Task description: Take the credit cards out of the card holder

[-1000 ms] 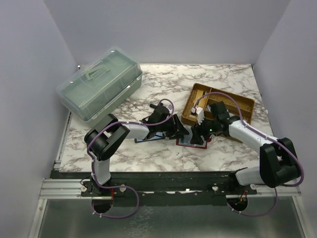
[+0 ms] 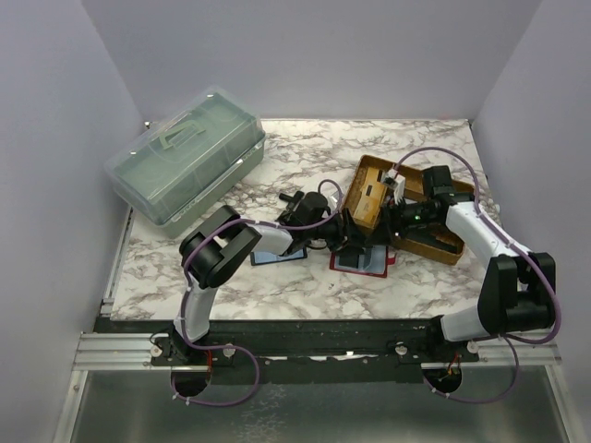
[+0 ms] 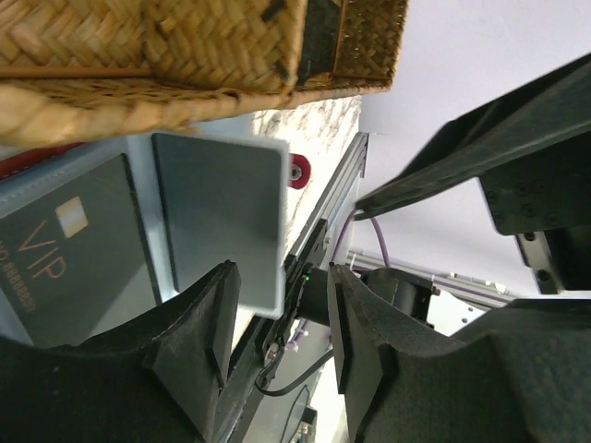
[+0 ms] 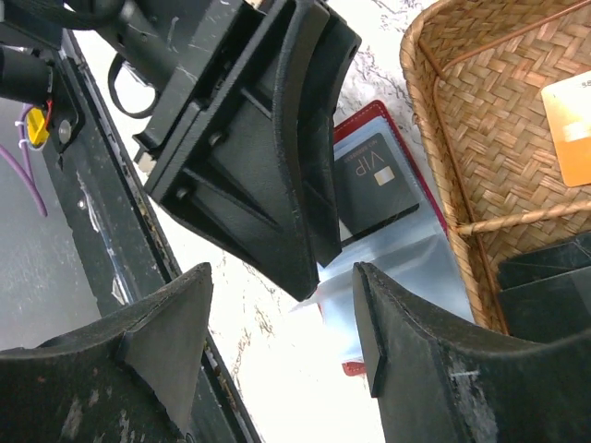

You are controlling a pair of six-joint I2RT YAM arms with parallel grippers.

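The open card holder (image 2: 372,263) lies at the front of the wicker basket, its black VIP card (image 3: 74,254) in a clear sleeve. My left gripper is low over the holder, fingers apart, a raised grey sleeve page (image 3: 217,217) beside them; whether it is between them is unclear. In the right wrist view the left gripper hides part of the holder. My right gripper is open, higher up at the basket's front left, nothing visible between its fingers.
The wicker basket (image 4: 429,92) holds wooden and dark items. A green lidded box (image 2: 185,157) stands back left; a blue card-like item (image 2: 277,257) lies left. The front table is clear.
My right gripper has moved up and back, away from the holder toward the basket. My left gripper has moved right over the holder.
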